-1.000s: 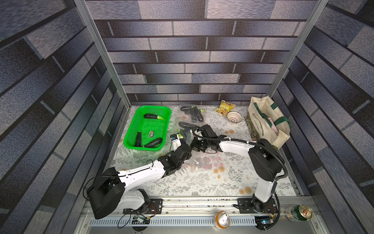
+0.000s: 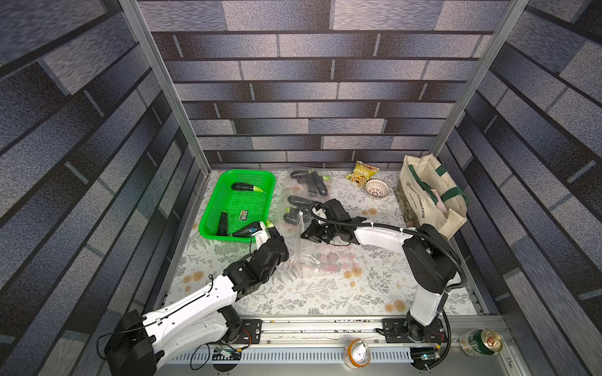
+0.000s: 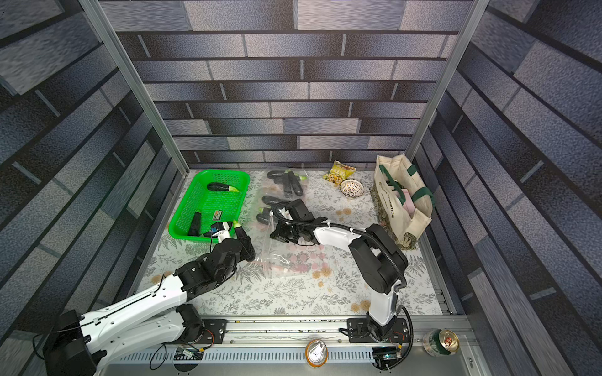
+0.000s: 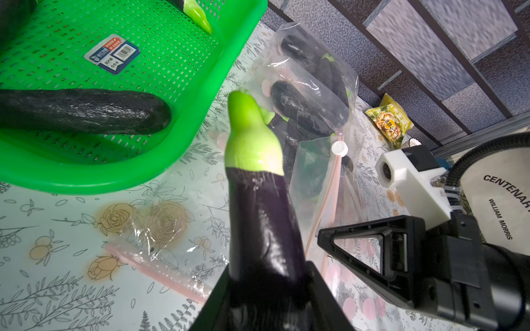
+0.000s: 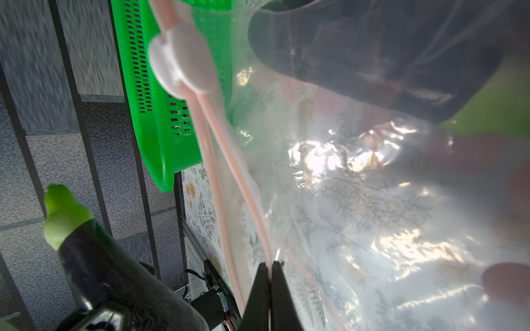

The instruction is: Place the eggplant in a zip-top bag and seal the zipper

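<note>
An upright eggplant with a pale green cap is in my left gripper, which is shut on it beside the green basket. In the right wrist view it shows at lower left. My right gripper is shut at the pink zipper edge of a clear zip bag, holding that edge up; a white slider sits further along the track. Behind are more bags with dark eggplants in them.
The green basket at left holds several eggplants. At the back right are a yellow packet, a patterned bowl and a tote bag. The front of the table is clear.
My left gripper with the eggplant has moved left and away from the bag, toward the basket's near corner. The right arm is nearly unmoved.
</note>
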